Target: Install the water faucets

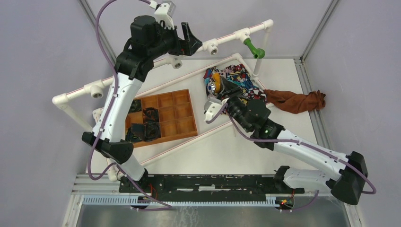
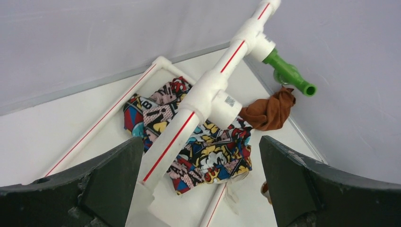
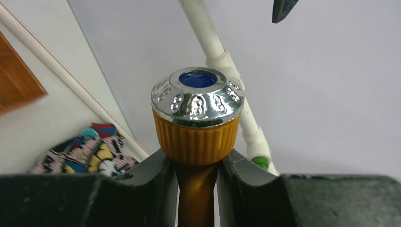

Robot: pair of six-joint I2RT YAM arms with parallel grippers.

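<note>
My right gripper is shut on an orange faucet with a chrome top and blue cap, held over the patterned cloth below the pipe rail. My left gripper stands open beside the upper white pipe, nothing between its fingers. A green faucet is fitted in a tee at the rail's right end. Further white tees along the rail show open outlets.
An orange compartment box with black items lies at lower left. A patterned cloth and brown cloth lie on the white board, inside and across a pipe frame. Grey walls bound both sides.
</note>
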